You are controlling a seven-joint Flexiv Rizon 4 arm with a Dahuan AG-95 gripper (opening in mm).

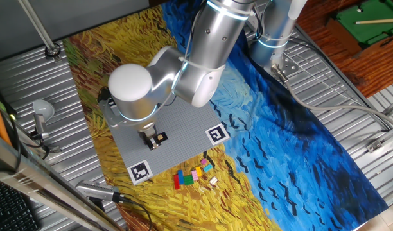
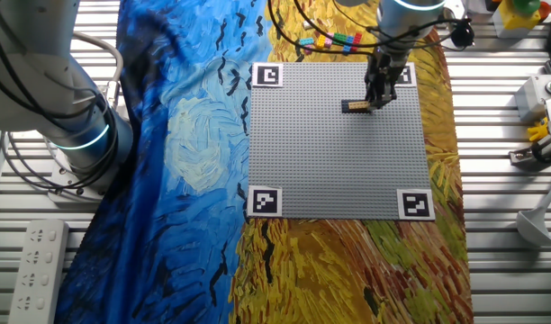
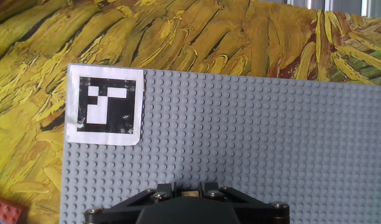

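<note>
Low over the grey studded baseplate (image 2: pixel 302 153) is my gripper (image 2: pixel 376 97), pointing down. A tan brick (image 2: pixel 356 105) lies on a dark base on the plate; the gripper is at one end of it. In exterior view 1 the tan top (image 1: pixel 160 137) shows beside the fingers. The wrist view has a tan piece (image 3: pixel 190 193) filling the narrow gap of my gripper, which appears shut on it. Most of the piece and the dark base are hidden there by the gripper body.
Several coloured bricks (image 1: pixel 188 179) lie in a row on the painted cloth off the plate's edge, with a white brick (image 1: pixel 213 181) close by. Marker squares (image 2: pixel 265 202) sit at the plate's corners. Most of the plate is bare.
</note>
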